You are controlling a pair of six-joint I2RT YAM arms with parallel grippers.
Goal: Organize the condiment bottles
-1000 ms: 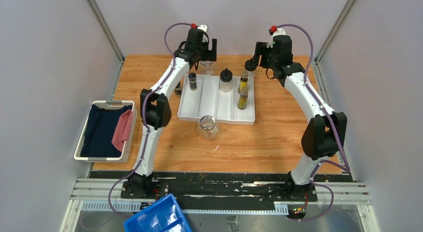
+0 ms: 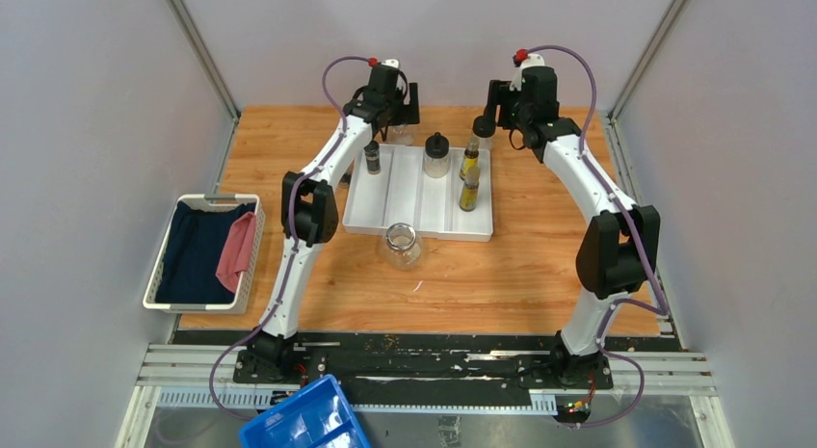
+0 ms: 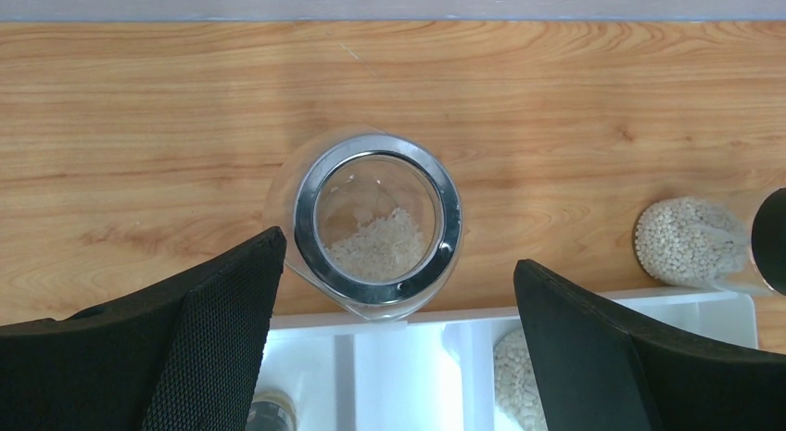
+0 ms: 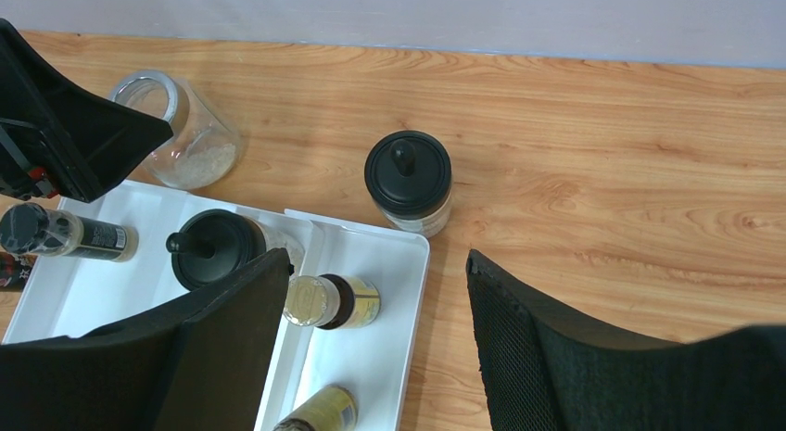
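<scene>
A white divided tray [image 2: 405,212] holds a dark-capped shaker [image 2: 373,159], a black-lidded jar [image 2: 436,162] and two yellow-labelled bottles [image 2: 468,193]. Behind the tray, my open left gripper hangs over a glass jar with steel rim [image 3: 378,218], nothing held. My right gripper is part open and empty, over the tray's right rear; a black-lidded jar [image 4: 408,181] stands just beyond the tray there. A second glass jar [image 2: 403,248] stands in front of the tray.
A laundry basket [image 2: 154,284] with dark and pink cloth sits at the left. A blue bin [image 2: 299,419] lies below the table's front. The table's right side is mostly clear. The back wall is close behind both grippers.
The left gripper has come slightly forward and down over the rear jar. The right arm has shifted slightly to the left. The objects look unmoved.
</scene>
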